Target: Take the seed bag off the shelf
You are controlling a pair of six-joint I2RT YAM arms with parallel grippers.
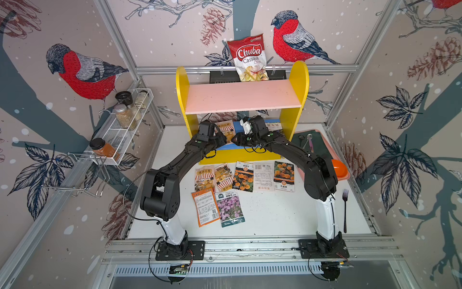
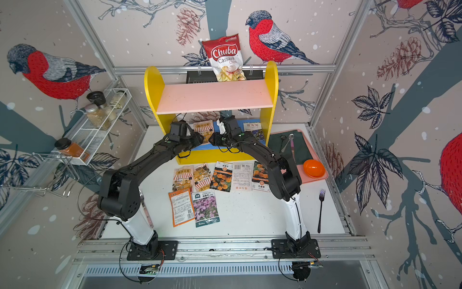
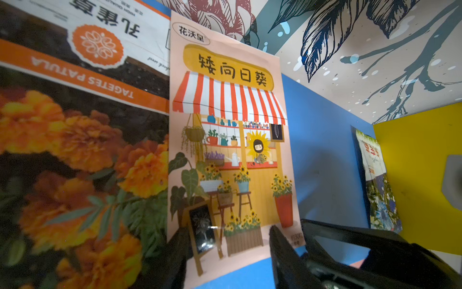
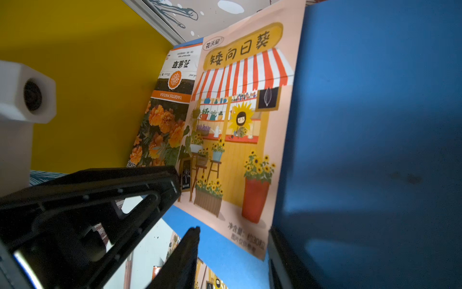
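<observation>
A pink seed bag [image 3: 240,168] with a striped awning picture leans upright against the blue back panel of the shelf. Beside it stands a marigold seed bag [image 3: 86,183], which the pink one partly overlaps. My left gripper is part open in front of the pink bag's lower edge, a finger to each side of that area. On the bag's other side, my right gripper is also part open near the lower corner of the same pink bag [image 4: 235,144]. Whether any fingertip touches the bag, I cannot tell. A third bag [image 3: 379,183] leans by the yellow side wall.
The pink upper board [image 1: 243,95] spans above both grippers, between yellow side walls [image 1: 298,91]. Several seed bags [image 1: 243,176] lie on the white table in front. A tray [image 1: 317,144] with an orange bowl [image 1: 339,168] stands at right; the front right table is clear except for a fork.
</observation>
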